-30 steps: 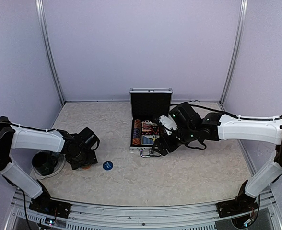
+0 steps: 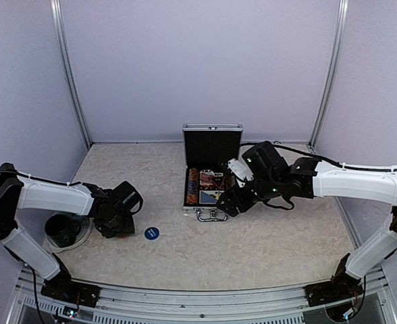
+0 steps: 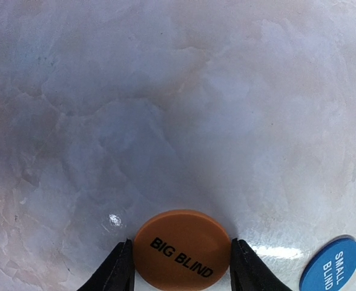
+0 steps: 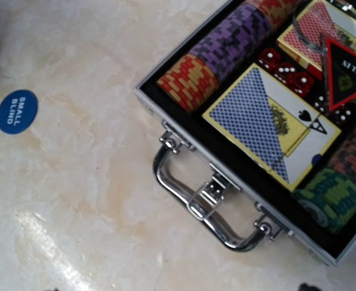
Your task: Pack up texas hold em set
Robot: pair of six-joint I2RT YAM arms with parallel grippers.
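An orange BIG BLIND disc [image 3: 181,245] sits between the fingertips of my left gripper, which is shut on it at the left of the table. A blue SMALL BLIND disc [image 2: 151,233] lies flat just right of it. The silver case [image 2: 212,128] stands open at the centre, holding chip rows [image 4: 226,45], a blue-backed card deck [image 4: 250,121], a red-backed deck [image 4: 305,24], red dice [image 4: 287,73] and a triangular ALL IN piece [image 4: 347,73]. My right gripper [image 2: 229,202] hangs over the case's front right; its fingers are mostly out of its wrist view.
A round clear tray with a dark cylindrical object [image 2: 63,229] sits at the far left, beside the left arm. The front middle and right of the table [image 2: 252,250] are clear. White walls surround the back and sides.
Over the last second my right arm has shifted slightly right. The left arm has moved very slightly; the case and blue disc are unchanged.
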